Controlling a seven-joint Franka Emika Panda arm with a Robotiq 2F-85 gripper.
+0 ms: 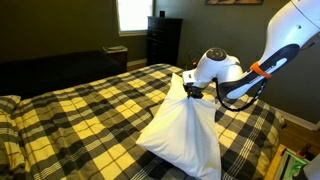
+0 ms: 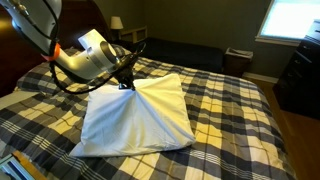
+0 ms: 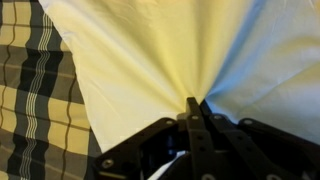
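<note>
A white cloth [image 1: 185, 135] is spread over the plaid bedcover, with its upper part drawn up into a peak. At that peak my gripper [image 1: 188, 93] is shut on the cloth. Exterior view 2 shows folds of the cloth [image 2: 135, 125] fanning out below the gripper [image 2: 126, 84]. In the wrist view, creases in the cloth [image 3: 150, 60] converge on the closed fingertips of the gripper. What lies beneath the cloth is hidden.
The plaid bedcover [image 1: 85, 120] is wide and clear to the left in exterior view 1. A dark dresser [image 1: 164, 40] and a window [image 1: 135, 15] stand beyond the bed. A wooden edge [image 1: 270, 155] lies near the arm's base.
</note>
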